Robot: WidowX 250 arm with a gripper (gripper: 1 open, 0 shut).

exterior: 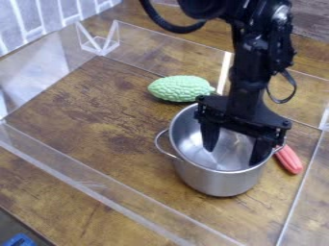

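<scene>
My black gripper (241, 133) stands open over a silver metal pot (213, 178), its fingers reaching down into the pot's mouth; the tips stand out clearly against the shiny interior. A green bumpy vegetable (180, 88) lies behind the pot to the left. A red elongated item (288, 159) lies just right of the pot.
Clear plastic walls surround the wooden surface (77, 125), which is free to the left of the pot. A white slatted piece (26, 14) is at the back left, and a blue object (15, 240) shows in the front left corner.
</scene>
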